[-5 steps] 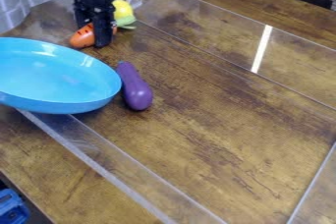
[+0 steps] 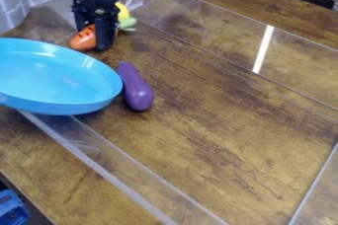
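My gripper (image 2: pixel 99 31) is at the back left, pointing down over an orange carrot (image 2: pixel 83 39). It is shut on the carrot, though its fingertips partly hide it. Just behind and to the right is a yellow object (image 2: pixel 125 13) with a pale green part. A blue plate (image 2: pixel 53 76) lies in front, and a purple eggplant (image 2: pixel 136 89) lies right of the plate.
The wooden table (image 2: pixel 231 140) is clear across the middle and right. Clear plastic edging runs along it. A blue object (image 2: pixel 8 208) sits at the front left corner.
The gripper and the carrot have shifted very slightly since one second ago; the plate and eggplant have not moved.
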